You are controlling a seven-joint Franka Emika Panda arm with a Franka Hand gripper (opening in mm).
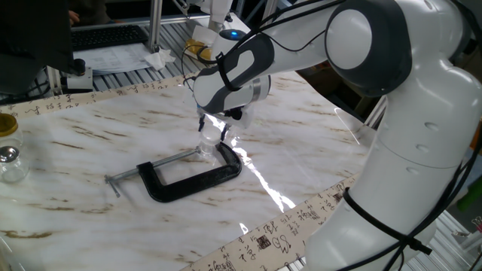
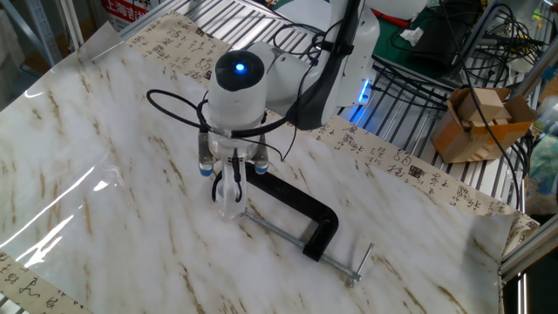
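A black C-clamp [image 1: 191, 184] with a silver screw lies flat on the marbled table; exterior view 2 also shows the clamp [image 2: 301, 209], its T-bar end toward the lower right. At the other end of the clamp, between the screw tip and the frame's end, stands a clear, glass-like object [image 1: 209, 137], hard to make out. In exterior view 2, the clear object [image 2: 229, 199] is right below the wrist. My gripper [image 1: 213, 129] points down over it, its fingers apart on either side. Seen from exterior view 2, the gripper [image 2: 234, 167] looks open, with clear fingertips [image 2: 261, 168].
A clear jar with a yellow lid [image 1: 7, 128] and a silver-topped jar [image 1: 10, 159] stand at the table's left edge. Beyond the table, a cardboard box [image 2: 478, 131] rests on the slatted rack. The table left of the gripper in exterior view 2 is bare.
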